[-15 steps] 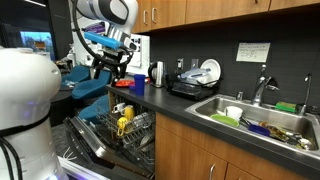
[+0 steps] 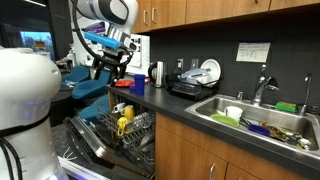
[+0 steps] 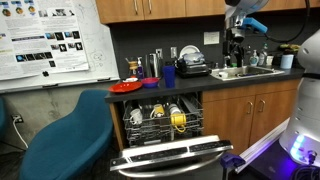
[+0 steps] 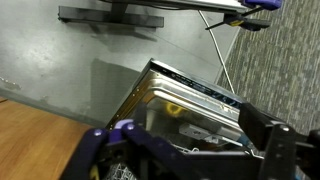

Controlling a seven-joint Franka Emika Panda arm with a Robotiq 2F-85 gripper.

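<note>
High in front of the open dishwasher hangs my gripper, its black fingers (image 4: 262, 130) standing apart along the bottom of the wrist view. Nothing shows between them except the dishwasher door (image 4: 185, 98) far below. In exterior view 1 the dark gripper (image 2: 113, 72) is small against the background, clear of the counter and rack. The pulled-out dish rack (image 3: 155, 128) holds a yellow mug (image 3: 178, 120) and several other dishes. The lowered door (image 3: 170, 155) stretches out in front of it.
A blue cup (image 2: 137, 84) and a red plate (image 3: 125, 86) are on the counter (image 3: 140, 92). The sink (image 2: 255, 117), with several items in it, lies to the right. A blue upholstered chair (image 3: 65, 138) sits left of the dishwasher. Bare floor (image 4: 60, 70) shows beside the door.
</note>
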